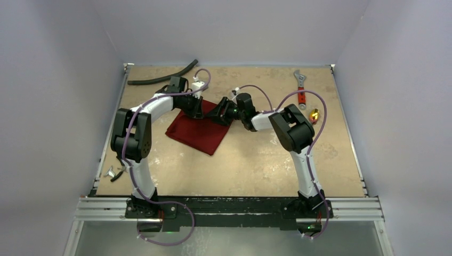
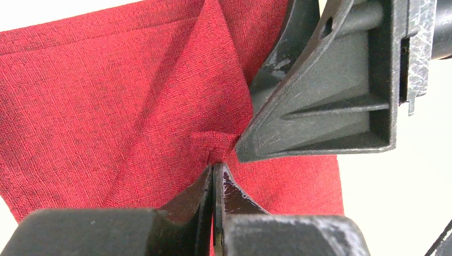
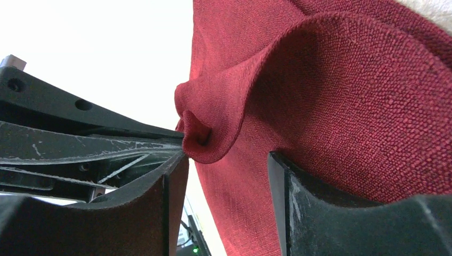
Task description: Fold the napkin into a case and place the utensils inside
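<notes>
The red napkin point(image 1: 198, 137) lies folded on the table, with a raised fold point(image 3: 224, 122) between the two grippers. My left gripper is shut at that fold; whether cloth is caught between its fingertips is hard to tell. My right gripper stands open over the cloth, its fingers either side of a stretch of napkin, close beside the left one.
A wrench point(image 1: 301, 96) and a round gold object point(image 1: 314, 116) lie at the right. A dark tube point(image 1: 149, 81) lies at the back left, small tools point(image 1: 116, 176) at the front left. The front middle is clear.
</notes>
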